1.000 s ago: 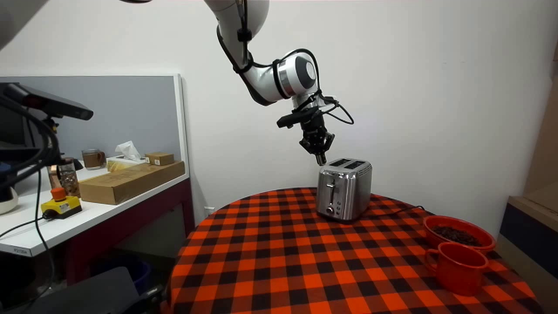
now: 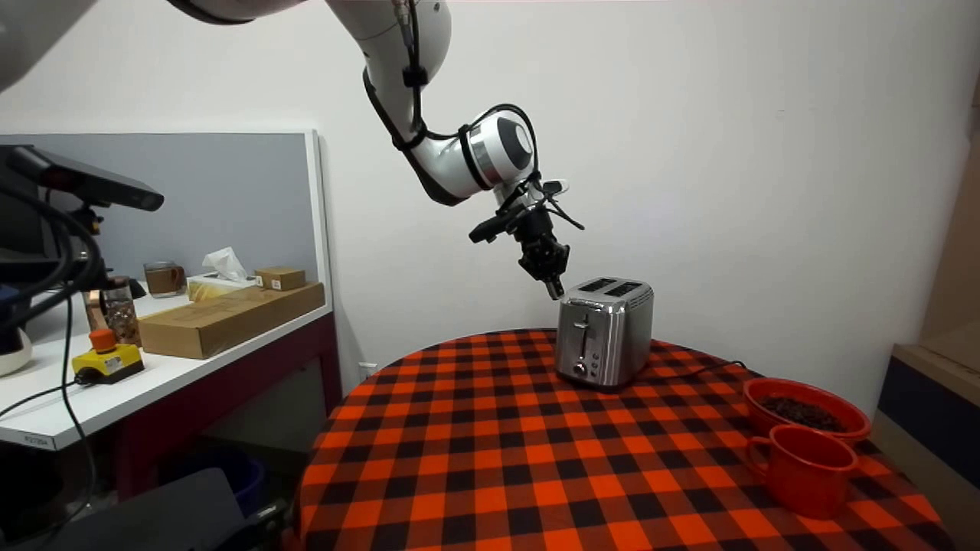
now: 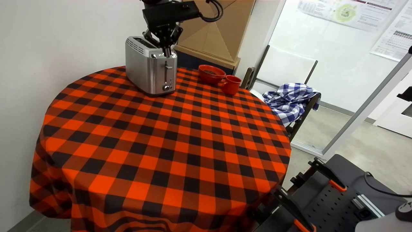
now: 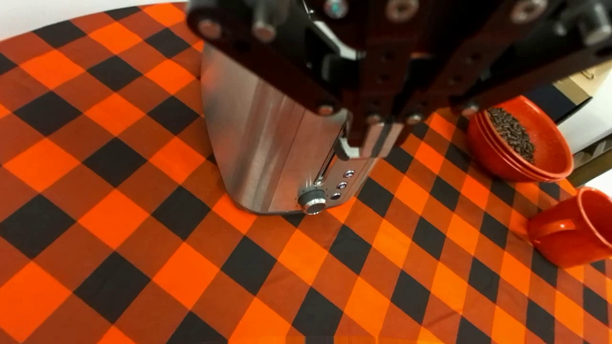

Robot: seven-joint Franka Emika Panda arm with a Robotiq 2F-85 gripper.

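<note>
A silver two-slot toaster [image 2: 602, 335] stands upright on the table, both slots showing dark and no bread visible. Its lever [image 3: 166, 67] sits high on the front face, above the knob [image 4: 313, 201] and a few small buttons. Close to the upper front of the toaster is my gripper [image 2: 555, 290], pointing downward and shut. In the wrist view its fingertips [image 4: 376, 140] are together with nothing seen between them, and they cover part of the lever. Whether they touch the toaster, I cannot tell.
Red bowls [image 4: 556, 146], stacked, hold small dark brown pieces, with a red mug [image 4: 559, 229] beside them. A power cord [image 2: 703, 370] runs behind the toaster. Most of the checked tablecloth [image 3: 154, 154] is bare. The wall is close behind the table.
In exterior view 1 my arm has shifted left and slightly down, bringing the fingertips from above the toaster's front edge to just left of its upper front. The toaster has not moved.
</note>
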